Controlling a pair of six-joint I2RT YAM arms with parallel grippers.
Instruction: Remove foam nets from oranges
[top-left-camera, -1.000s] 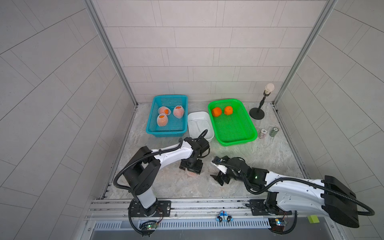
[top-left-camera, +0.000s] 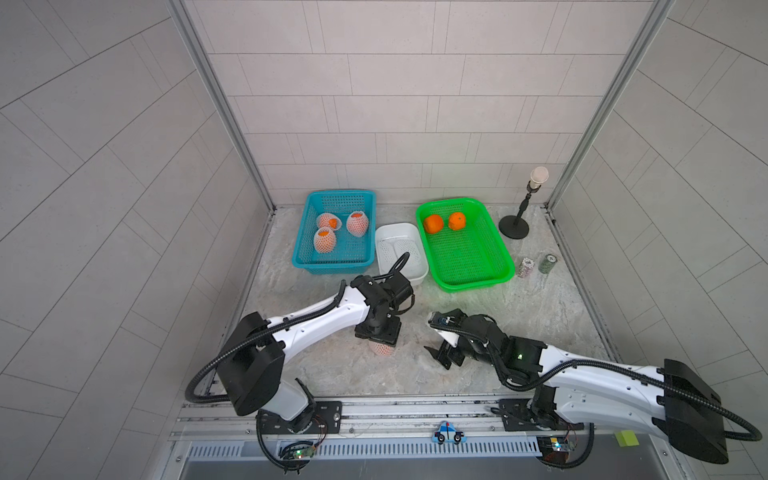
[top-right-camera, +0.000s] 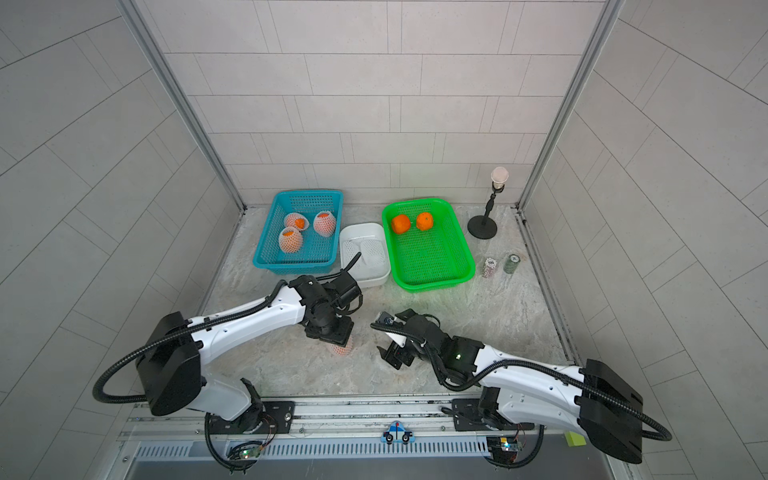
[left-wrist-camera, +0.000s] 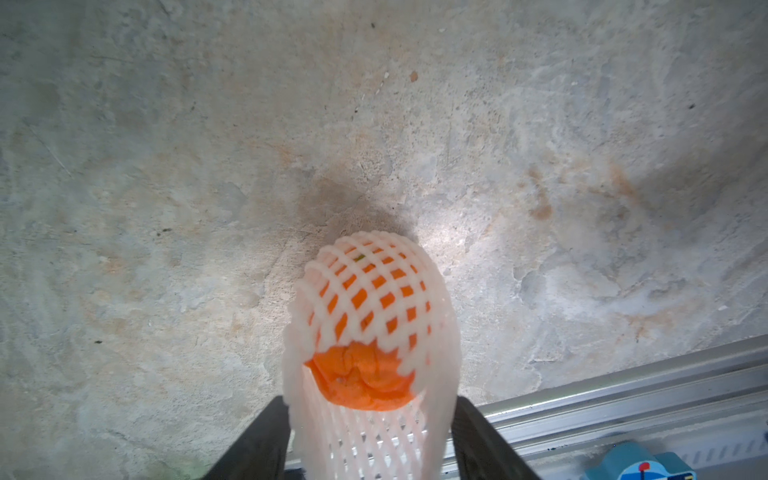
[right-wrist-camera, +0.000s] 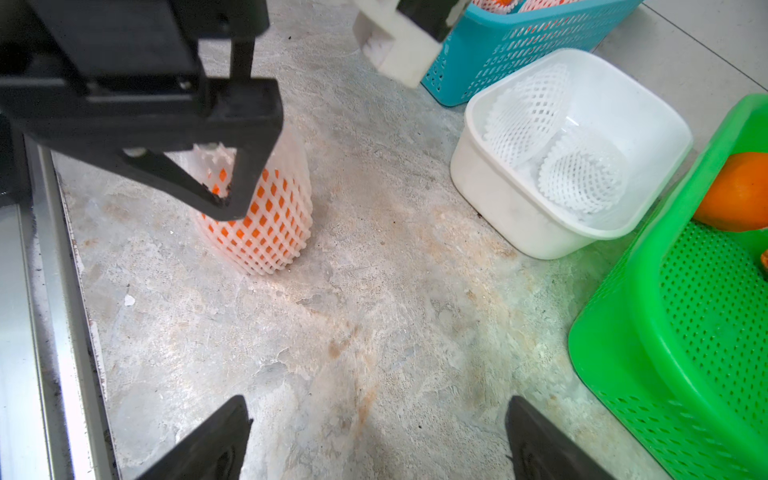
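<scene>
An orange in a foam net stands on the table near the front edge. My left gripper is over it, fingers either side of the net; whether they touch it is unclear. My right gripper is open and empty, just right of this orange. Netted oranges sit in the blue basket. Two bare oranges are in the green basket. The white container holds empty foam nets.
A black stand with a pale top and two small cans stand at the right. A toy car is on the front rail. The table between the right gripper and green basket is clear.
The left arm has shifted slightly left, its elbow swinging further out. The right arm has moved slightly right. The baskets are unchanged.
</scene>
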